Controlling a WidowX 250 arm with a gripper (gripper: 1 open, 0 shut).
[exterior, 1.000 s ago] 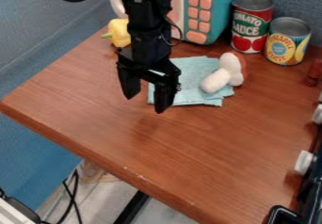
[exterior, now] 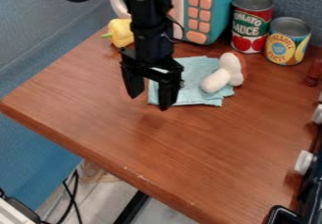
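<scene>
My black gripper (exterior: 150,94) hangs at the upper middle of the camera view, fingers pointing down, over the left edge of a folded light-blue cloth (exterior: 198,89). It looks open, with nothing visible between its fingers. A white rounded object (exterior: 224,74), like a toy mushroom or bone, lies on the cloth's right part, apart from the gripper.
Behind stand a teal-and-pink toy microwave (exterior: 202,11), a yellow object (exterior: 119,30), a red-and-green can (exterior: 250,25), a yellow-labelled can (exterior: 287,44) and a small red jar (exterior: 314,74). A black appliance (exterior: 302,195) sits at right. The wooden table (exterior: 138,148) is clear in front.
My gripper has moved very slightly to the right. The objects on the table have not changed.
</scene>
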